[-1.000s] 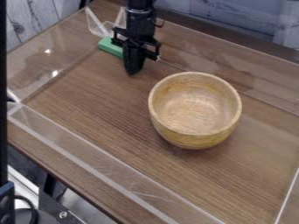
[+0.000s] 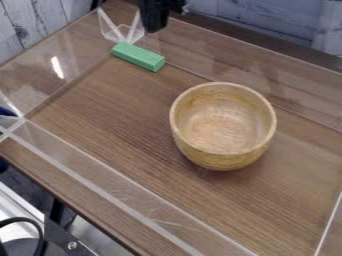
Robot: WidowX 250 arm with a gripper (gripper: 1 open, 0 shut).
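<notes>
A green block (image 2: 138,55) lies on the wooden table (image 2: 94,120) in the upper left, beside some clear plastic behind it. The black gripper (image 2: 152,20) is at the top edge of the view, raised above and behind the block and mostly out of frame, so whether it is open or shut is hard to make out. A round tan bowl (image 2: 222,150) stands to the right and nearer the camera.
The table's middle and lower part are clear. A wall runs along the back right. Black cables (image 2: 34,225) show at the lower left corner, outside the table edge.
The gripper has moved up and back, away from over the green block, to the top edge of the view. The block is now uncovered.
</notes>
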